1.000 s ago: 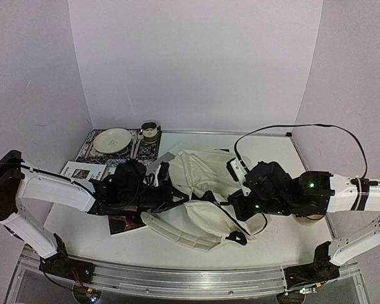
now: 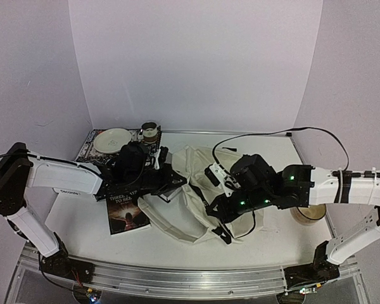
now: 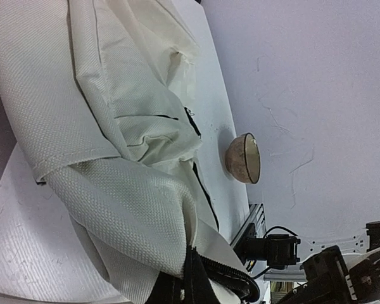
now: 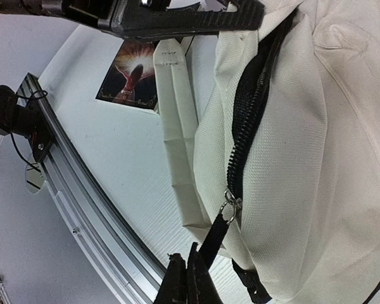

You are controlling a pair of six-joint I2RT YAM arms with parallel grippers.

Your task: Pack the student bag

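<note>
A cream cloth bag (image 2: 199, 218) lies on its side mid-table, with a black zipper (image 4: 250, 107) along its edge. My left gripper (image 2: 182, 182) is shut on the cloth beside one end of the zipper; in the left wrist view its fingers (image 3: 193, 278) pinch the bag (image 3: 139, 209). The black pull tab (image 4: 214, 239) hangs from a metal ring on the zipper slider, and its free end sits between the closed tips of my right gripper. Part of the bag is hidden by both arms in the top view.
A dark book (image 2: 126, 218) lies left of the bag. Behind it are a white plate (image 2: 112, 140) and a mug (image 2: 150, 131) on a patterned mat. A bowl (image 2: 308, 213) stands at the right, partly behind the right arm. The front right of the table is clear.
My right gripper has moved left and a little toward the front, along the zipper. The dark gap in the zipper looks narrower. My left gripper has shifted slightly back, with the bag's edge.
</note>
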